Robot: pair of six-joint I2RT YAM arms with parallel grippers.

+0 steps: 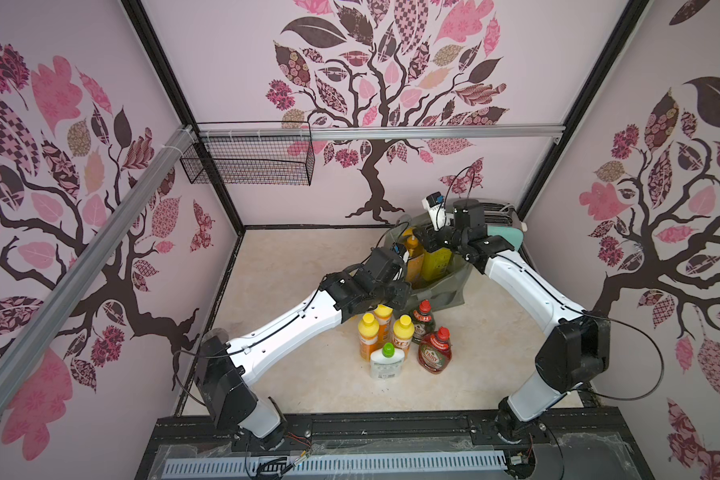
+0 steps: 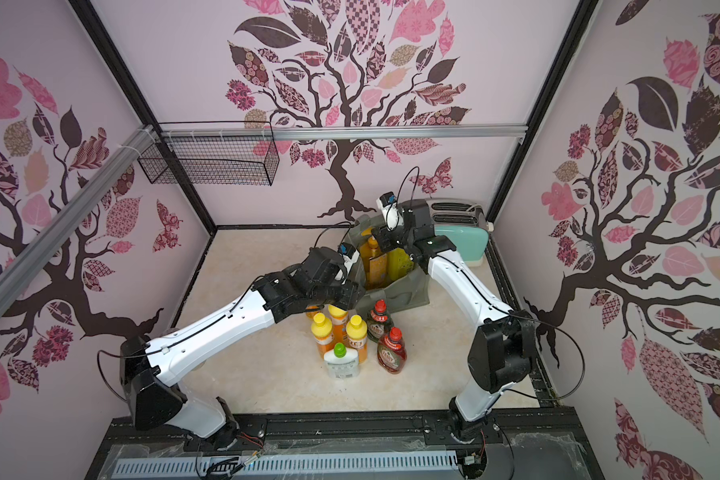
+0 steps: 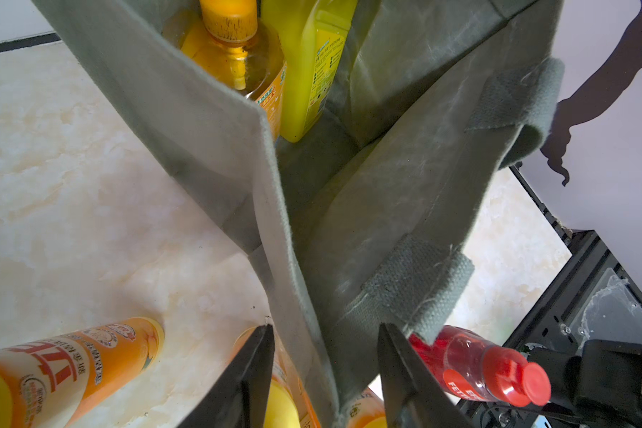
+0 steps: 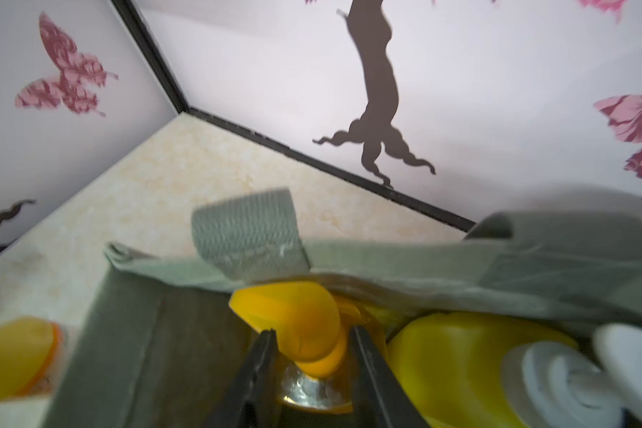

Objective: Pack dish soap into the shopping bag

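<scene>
The grey-green shopping bag (image 3: 421, 185) holds an orange pump bottle (image 4: 299, 314) and a yellow-green bottle (image 3: 314, 71) at its back. In the left wrist view, my left gripper is part open around the bag's front edge; whether it grips the fabric is unclear. My right gripper is over the bag at the orange bottle's pump head, its fingers apart. Outside, in front of the bag, stand several yellow-capped bottles (image 1: 368, 336), a green-capped white bottle (image 1: 387, 364) and red-capped bottles (image 1: 435, 352).
A teal toaster with a silver top stands behind the bag at the right. A wire basket (image 1: 248, 156) hangs on the back rail. The table's left half (image 1: 272, 272) is clear.
</scene>
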